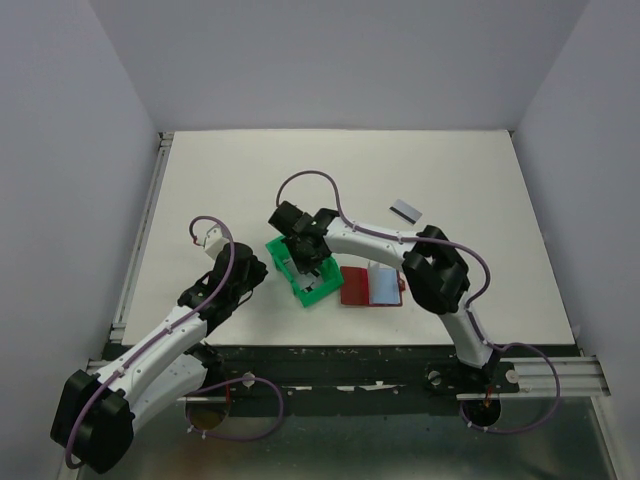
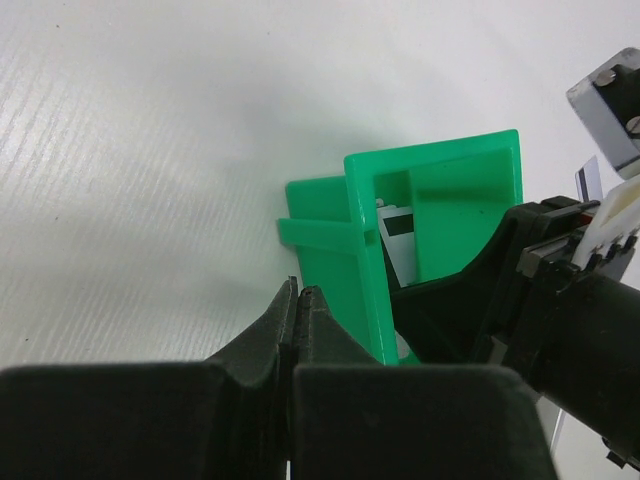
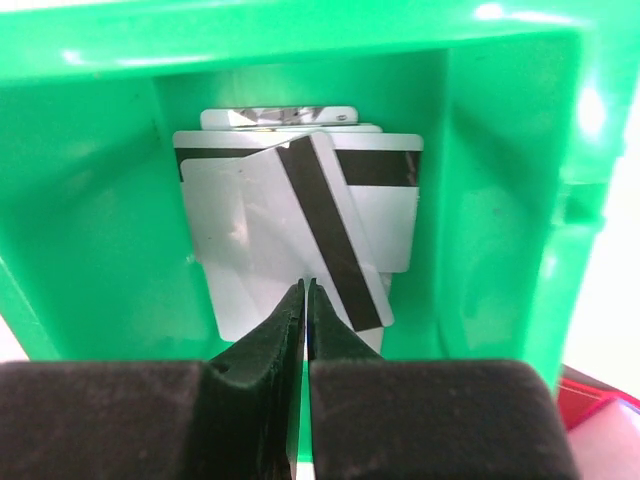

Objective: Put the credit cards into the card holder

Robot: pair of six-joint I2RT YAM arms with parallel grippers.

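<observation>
Several white and silver cards (image 3: 270, 225) with dark stripes lie in an overlapping pile on the floor of the green box (image 1: 319, 295). Over this pile is my right gripper, pointing down into the box. Its fingertips are close together with no card visible between them; whether they fully touch I cannot tell. Right of the box, the card holder lies spread out, with a red side (image 1: 355, 286) and a pale blue-white side (image 1: 383, 285). To the left of the box, my left gripper is shut with nothing showing between its fingers.
A grey card-like piece (image 1: 406, 211) lies alone on the white table (image 1: 450, 170), behind the right arm. The box walls stand close around the right gripper. Free table stretches across the back and the right.
</observation>
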